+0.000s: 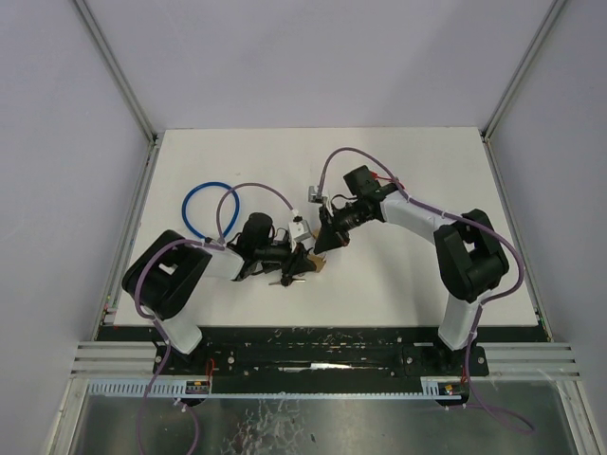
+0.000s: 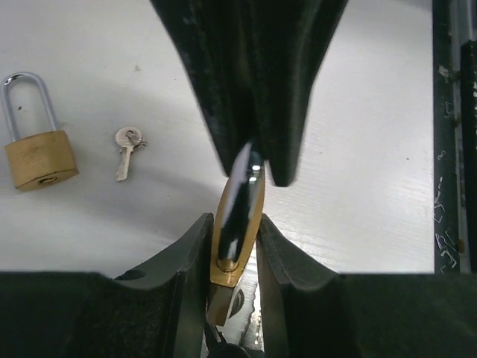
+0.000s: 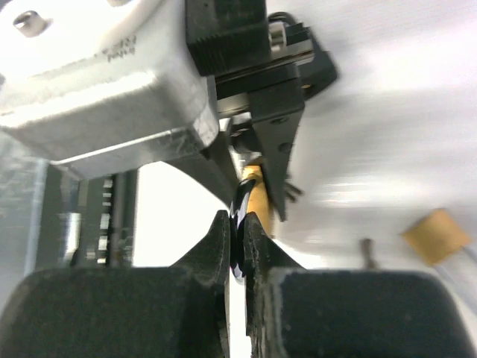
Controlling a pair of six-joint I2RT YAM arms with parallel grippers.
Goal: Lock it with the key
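Between my two grippers, a brass padlock (image 2: 242,246) with a shiny metal shackle (image 2: 240,190) is seen edge-on. My right gripper is shut on the shackle, and its black fingers reach down from above in the left wrist view. The fingers of my left gripper stand on both sides of the brass body, close against it; how firmly they press is unclear. Dark key-like metal (image 3: 294,192) shows just beyond the body, but I cannot tell whether it sits in the lock. In the top view the grippers hide much of the padlock (image 1: 317,263).
A second brass padlock (image 2: 41,158) lies on the white table, with a small key (image 2: 127,151) near it. A blue loop (image 1: 186,204) rests at the left, and a red object (image 1: 377,175) at the right back. The far table is mostly clear.
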